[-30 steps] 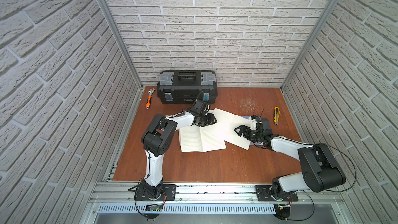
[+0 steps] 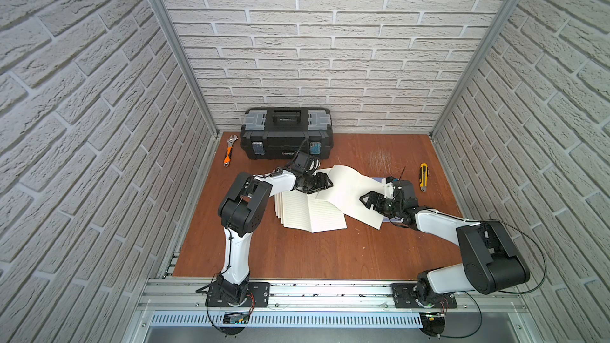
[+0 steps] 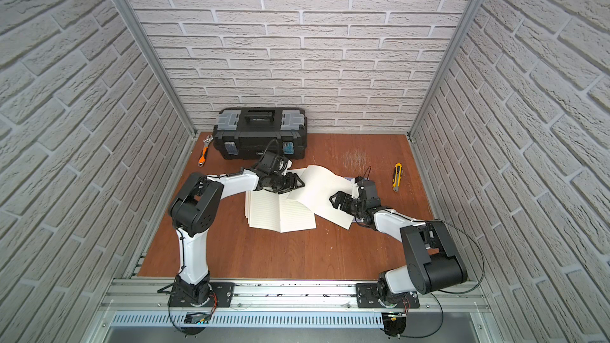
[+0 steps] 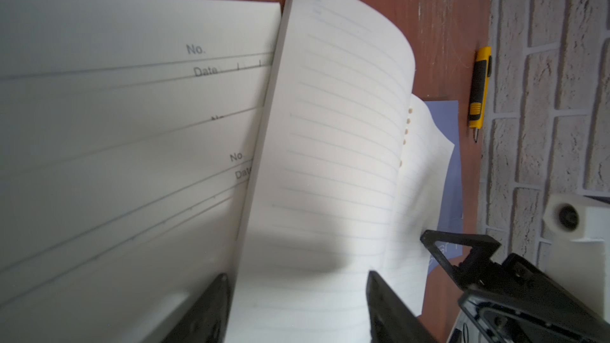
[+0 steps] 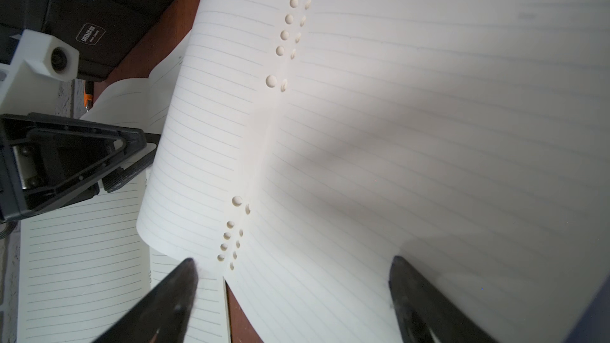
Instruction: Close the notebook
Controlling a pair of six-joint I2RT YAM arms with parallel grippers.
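Note:
An open notebook with ruled pages lies mid-table. Its left part (image 2: pixel 296 211) lies flat. A detached-looking, skewed section of punched pages (image 2: pixel 349 187) overlaps it on the right, with a bluish cover (image 4: pixel 454 184) showing beneath. The section's left half bulges upward in both wrist views. My left gripper (image 2: pixel 325 181) stands at this section's left edge, fingers apart; in the left wrist view one fingertip (image 4: pixel 219 298) is beside the page edge. Over the section's right half, my right gripper (image 2: pixel 370 200) also has its fingers apart. In the right wrist view nothing shows gripped between its fingers.
A black toolbox (image 2: pixel 286 134) stands behind the notebook, close to my left gripper. An adjustable wrench (image 2: pixel 228 151) lies at the far left and a yellow cutter (image 2: pixel 423 176) at the far right. The table's front is clear.
The punched section's left half has bowed upward and its top edge now curves. The left pages have fanned slightly at their outer edge. My left gripper shifted slightly; my right arm looks still.

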